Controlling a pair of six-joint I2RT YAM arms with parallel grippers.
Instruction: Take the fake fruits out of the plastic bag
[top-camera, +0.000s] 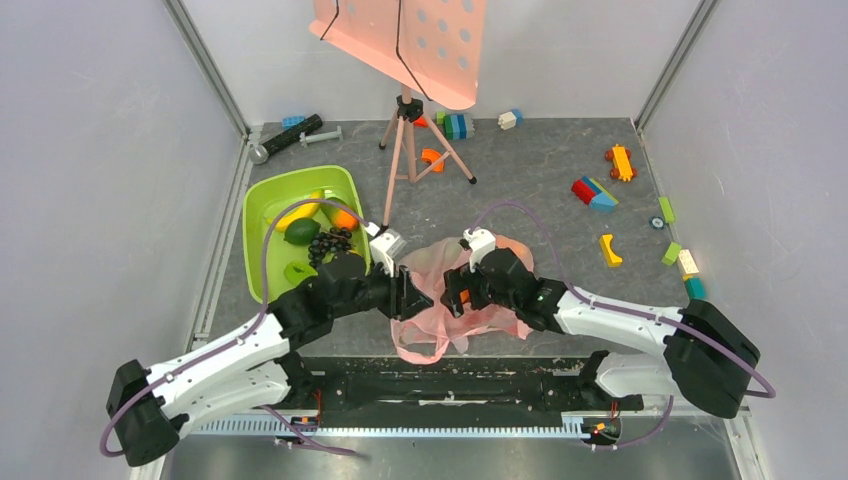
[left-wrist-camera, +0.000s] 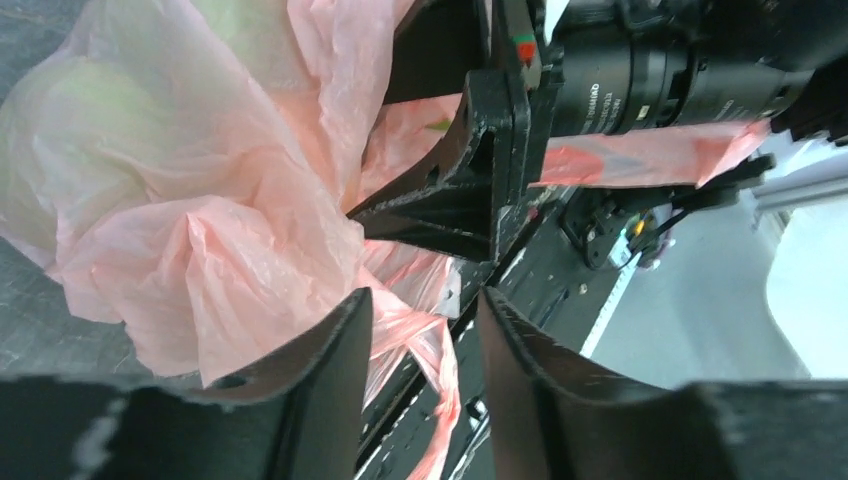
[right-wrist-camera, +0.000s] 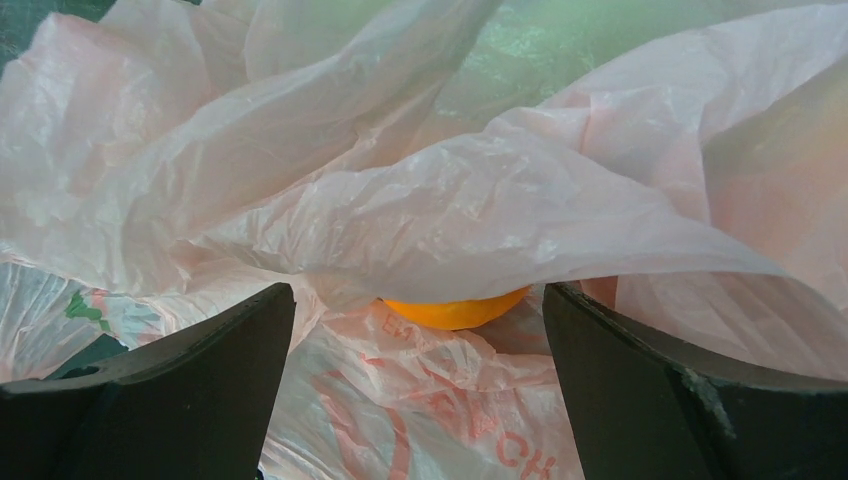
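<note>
The crumpled pink plastic bag (top-camera: 425, 335) lies at the middle front of the table. Inside it, an orange fruit (right-wrist-camera: 455, 313) peeks out under a fold of the bag, between the spread fingers of my right gripper; those fingers are open and not closed on it. My left gripper (top-camera: 418, 300) is at the bag's left side, partly open. In the left wrist view its fingertips (left-wrist-camera: 358, 305) stand apart, with the bag (left-wrist-camera: 270, 250) beyond them and nothing held. Any other contents of the bag are hidden by its folds.
A green tub (top-camera: 252, 235) at the left holds a banana (top-camera: 298, 212), dark grapes (top-camera: 330, 243) and several other fruits. Behind the bag stands a tripod (top-camera: 410, 150) with a pink board. Toy blocks lie along the right and back; the table right of centre is clear.
</note>
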